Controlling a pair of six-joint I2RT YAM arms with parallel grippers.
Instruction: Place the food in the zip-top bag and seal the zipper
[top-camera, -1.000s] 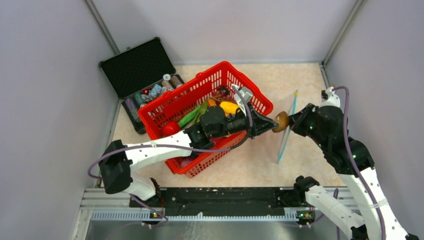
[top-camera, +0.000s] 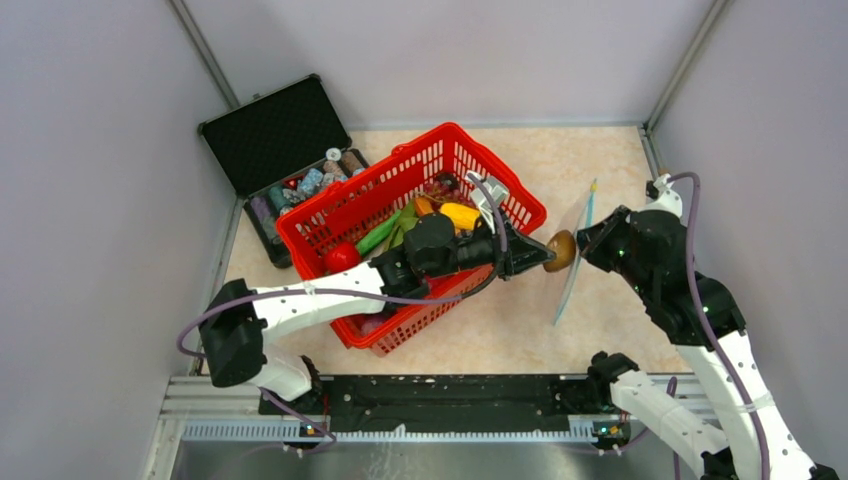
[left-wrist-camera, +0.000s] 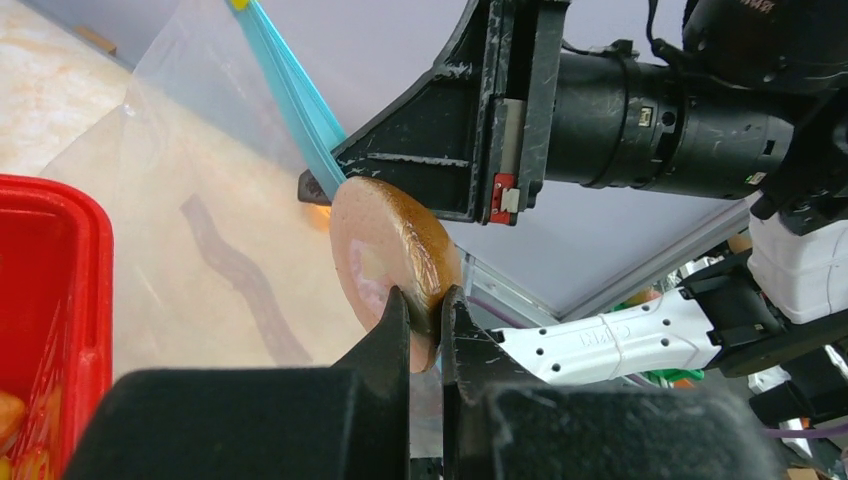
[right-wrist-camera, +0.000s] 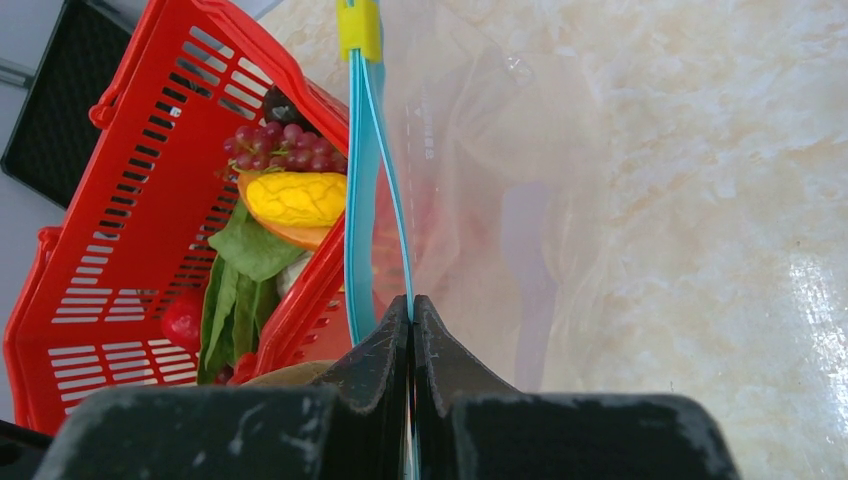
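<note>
A round brown food piece (top-camera: 560, 251) with a pale pink face (left-wrist-camera: 372, 250) is held by my left gripper, shut on its edge. It sits beside the zip top bag (right-wrist-camera: 520, 230), a clear bag with a blue zipper (left-wrist-camera: 295, 100) and yellow slider (right-wrist-camera: 360, 25). My right gripper is shut on the bag's zipper strip. In the top view the food is between the two grippers, partly in front of the bag. It is not inside the bag's opening.
A red basket (top-camera: 305, 240) holds grapes, corn, greens and other food, left of the bag. An open black case (top-camera: 275, 140) stands at the back left. Bare table (top-camera: 600, 330) shows in front of and behind the bag.
The grippers and food have shifted only slightly. The bag's blue strip has hardly moved in the top view.
</note>
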